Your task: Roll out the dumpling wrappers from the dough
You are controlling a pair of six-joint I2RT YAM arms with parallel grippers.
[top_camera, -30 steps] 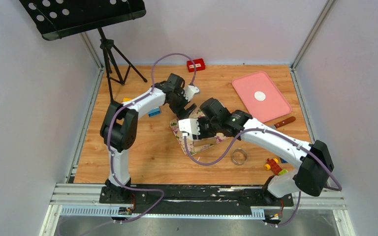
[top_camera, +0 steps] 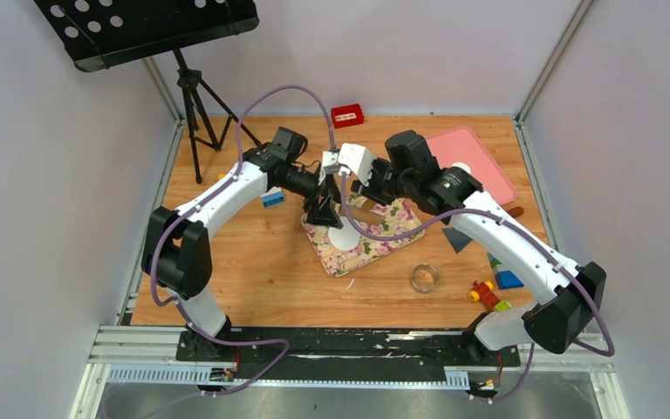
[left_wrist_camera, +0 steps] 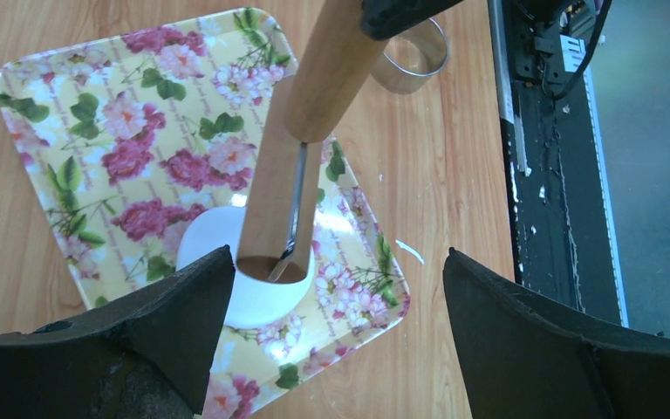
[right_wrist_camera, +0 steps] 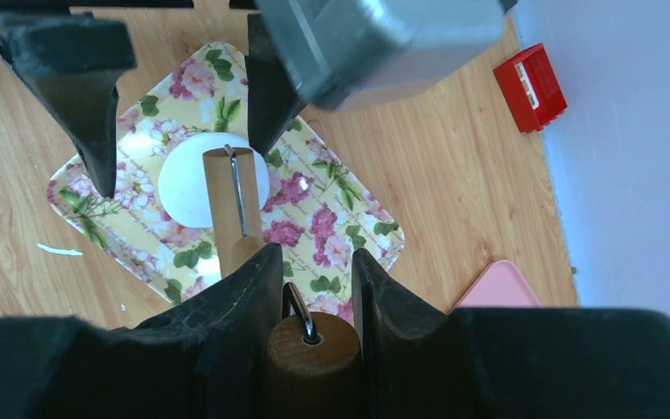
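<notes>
White dough (left_wrist_camera: 262,301), flattened to a disc, lies on the flowered tray (top_camera: 314,253). Over it hangs a wooden rolling pin (left_wrist_camera: 266,196) with a metal rod showing at its end. My right gripper is shut on the pin's handle and holds the pin above the tray, partly covering the dough in the left wrist view. My left gripper stands open beside the dough and the pin's free end, nothing between its fingers. A white wrapper on the pink tray (top_camera: 471,161) is mostly behind the right arm in the top view.
A metal ring (top_camera: 425,278) sits right of the flowered tray. Toy bricks (top_camera: 488,297) lie at the front right, a red box (top_camera: 347,115) at the back. A scraper blade (top_camera: 456,238) is near the right arm. The front left of the table is clear.
The right arm has moved back and right, lifting the pin off the tray's front part. My left gripper came forward to the dough.
</notes>
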